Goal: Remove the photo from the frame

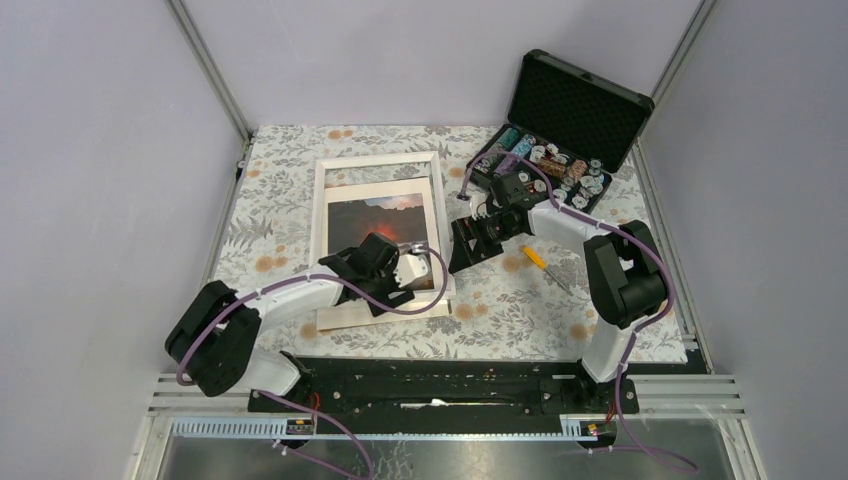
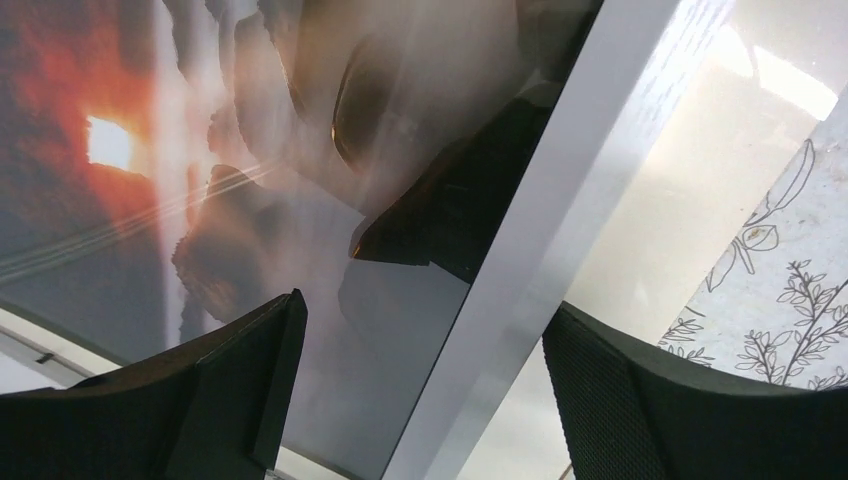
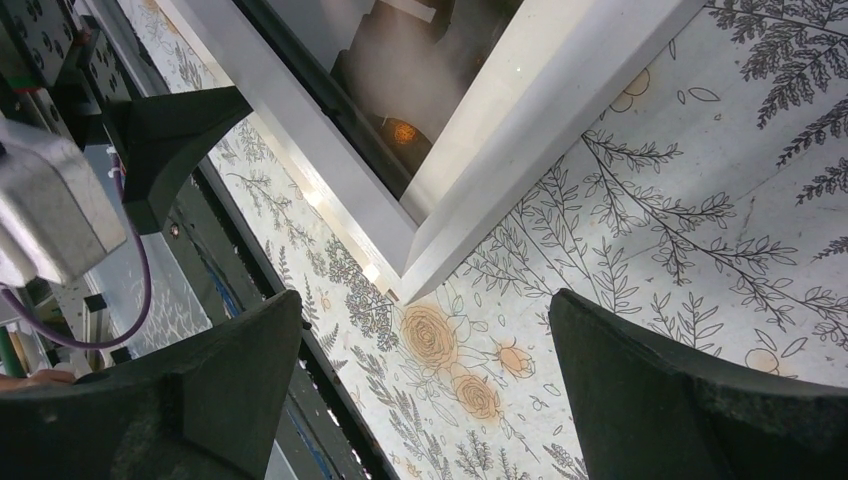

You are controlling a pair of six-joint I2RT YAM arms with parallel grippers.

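Observation:
A sunset photo [image 1: 372,220] with a pale border lies in the white frame [image 1: 318,208]; its near part slides out below the frame's near bar as a pale strip [image 1: 340,318]. Over the near bar hovers my left gripper [image 1: 392,303], open. In the left wrist view the frame's bar [image 2: 570,190] runs between its spread fingers, with the photo [image 2: 250,240] on one side and the pale strip [image 2: 690,180] on the other. My right gripper [image 1: 476,258] is open just right of the frame, nothing between its fingers; its wrist view shows the frame corner [image 3: 410,270] ahead.
An open black case [image 1: 578,100] of poker chips stands at the back right. A yellow-handled tool [image 1: 535,258] lies right of my right gripper. The patterned tabletop is clear at front right.

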